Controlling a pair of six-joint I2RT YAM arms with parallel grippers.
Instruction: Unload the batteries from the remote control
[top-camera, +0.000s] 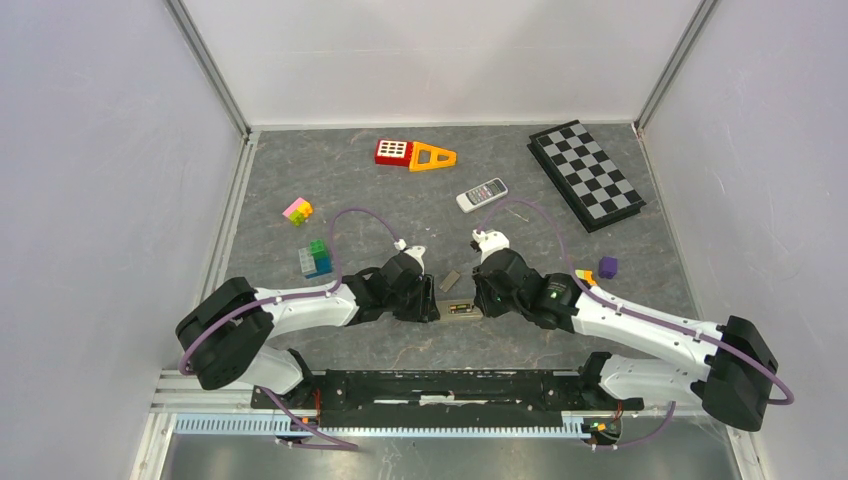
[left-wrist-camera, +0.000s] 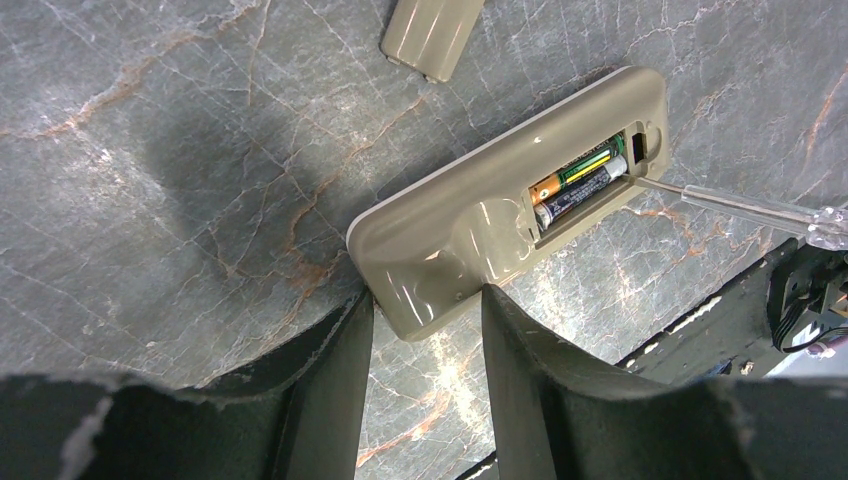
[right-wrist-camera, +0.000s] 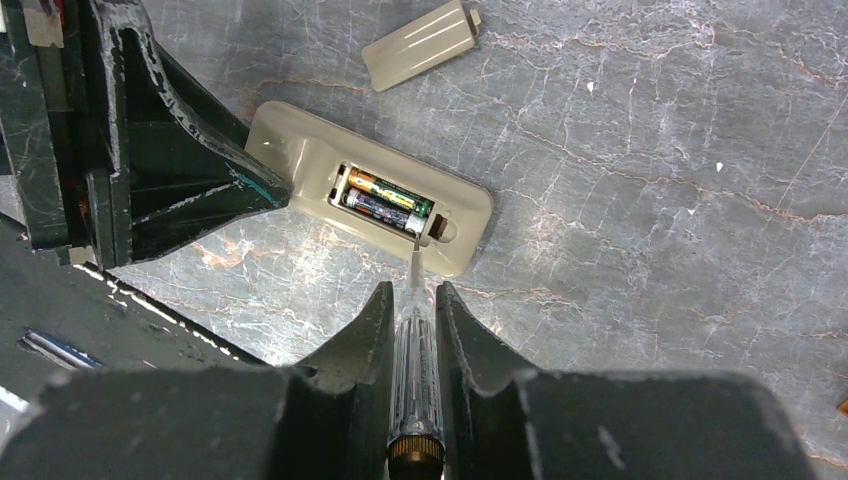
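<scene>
Face down on the table lies a beige remote control (left-wrist-camera: 440, 220), its battery bay uncovered. My left gripper is shut on the remote's near end. Two batteries sit side by side in the bay: a green-and-orange one (right-wrist-camera: 392, 190) and a dark one with a silver end (right-wrist-camera: 380, 210). A clear-handled screwdriver (right-wrist-camera: 416, 370) is held in my right gripper, which is shut on it. Its thin tip reaches into the bay at the silver end of the dark battery. The detached battery cover (right-wrist-camera: 420, 45) rests apart from the remote.
Toward the back lie a white remote (top-camera: 482, 195), a red-and-yellow toy (top-camera: 415, 155) and a checkerboard (top-camera: 587, 175). Coloured blocks (top-camera: 315, 260) are at the left, a purple block (top-camera: 608, 267) at the right. The table's middle is mostly taken up by my two grippers, the beige remote and its cover.
</scene>
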